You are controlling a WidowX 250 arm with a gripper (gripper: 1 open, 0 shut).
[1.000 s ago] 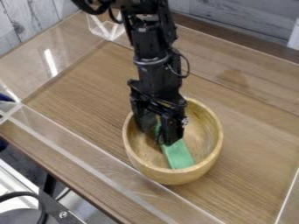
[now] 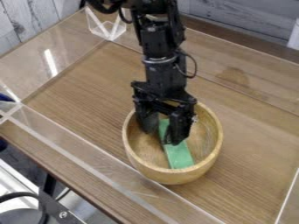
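A wooden bowl (image 2: 151,166) sits on the wooden table, with a long green object (image 2: 177,153) lying inside it. The black robot arm comes down from the top, and its gripper (image 2: 165,124) is low in the bowl, open, over the upper end of the green object. The dark fingers hide that end and part of the bowl's back; whether they touch the green object is hard to tell.
The wooden tabletop (image 2: 79,92) is clear to the left and right of the bowl. A clear plastic object (image 2: 105,22) stands at the back left. Black cables lie at the lower left edge.
The gripper has shifted slightly within the bowl, and its fingers sit a little differently over the green object. The bowl has stayed about in place.
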